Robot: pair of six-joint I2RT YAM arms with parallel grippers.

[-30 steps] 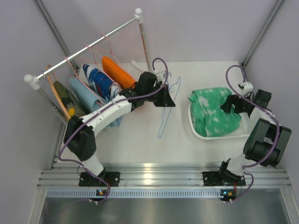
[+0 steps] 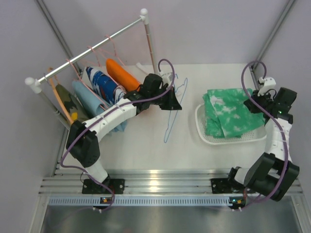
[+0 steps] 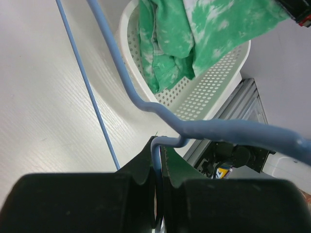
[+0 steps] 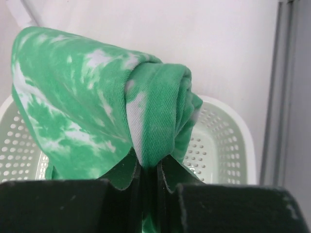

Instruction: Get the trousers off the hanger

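The green tie-dyed trousers [image 2: 226, 111] [image 4: 73, 97] are bunched over the white perforated basket [image 2: 206, 138] [image 3: 218, 87]. My right gripper [image 2: 255, 104] is shut on a fold of them at the basket's right side. In the middle, my left gripper [image 2: 172, 102] is shut on a light blue hanger [image 2: 167, 133] [image 3: 119, 58], which has no garment on it. The trousers are apart from the hanger.
A white rail [image 2: 87, 51] at the left holds several pink hangers with garments, among them orange [image 2: 121, 73], olive and blue ones. The white table [image 2: 155, 155] is clear in front. Metal profiles edge the workspace.
My right gripper has moved to the right and toward the back, and the trousers have shifted that way with it, lifted a little. The left arm and hanger have barely moved.
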